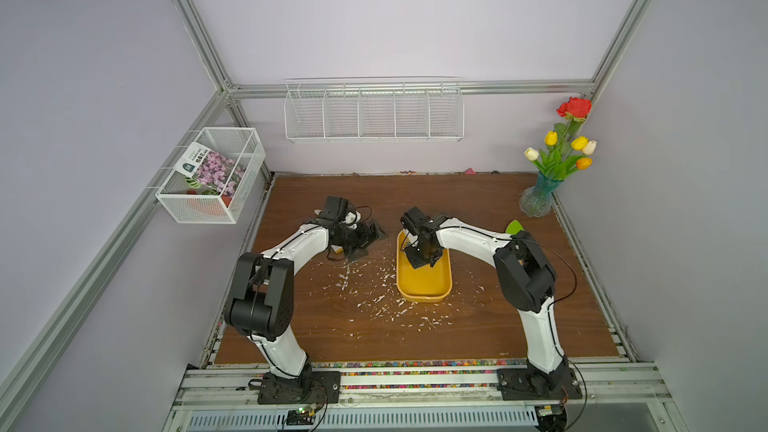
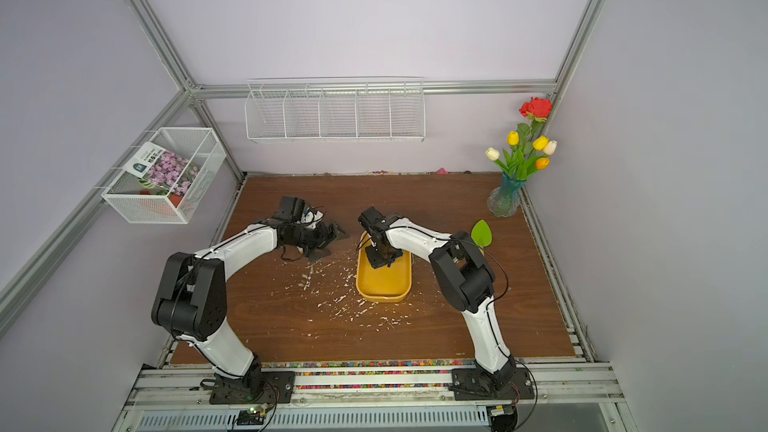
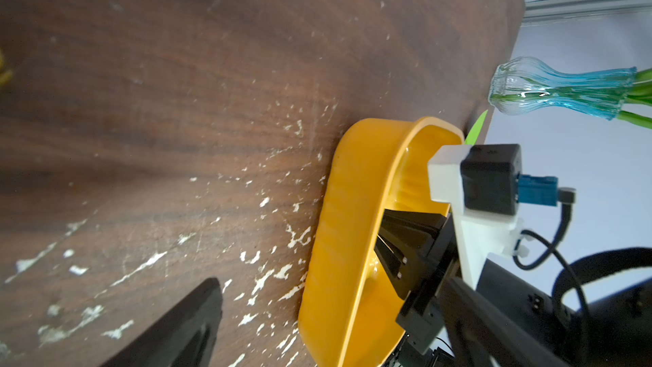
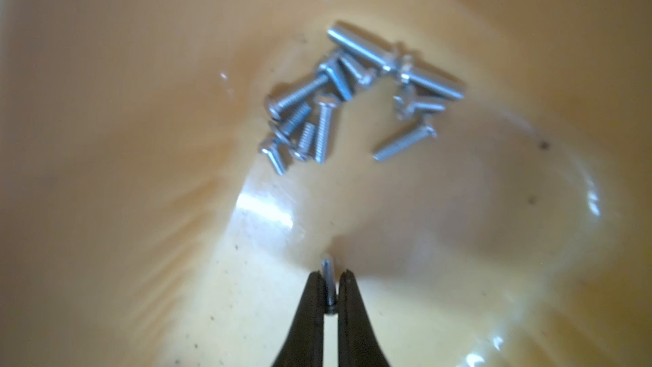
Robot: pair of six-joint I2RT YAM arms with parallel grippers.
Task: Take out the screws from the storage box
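Note:
In the right wrist view, my right gripper is shut on a small screw (image 4: 328, 273), low inside the yellow storage box. The screw's tip sticks out ahead of the fingertips. Several more silver screws (image 4: 322, 129) lie in a loose cluster on the box floor, farther up that view. From above, the yellow storage box (image 1: 424, 284) sits mid-table, its far half covered by the right arm. My left gripper hovers over the table left of the box; its fingers (image 3: 183, 326) stand wide apart in the left wrist view, with bare table between them and part of the box.
Left of the box the wooden table (image 1: 376, 336) has worn white flecks, and a pale glove lies there, mostly hidden by the left arm. A glass vase of flowers (image 1: 537, 196) stands at the back right, near a green leaf-shaped thing (image 1: 514, 227). White wire baskets (image 1: 374, 114) hang on the back wall.

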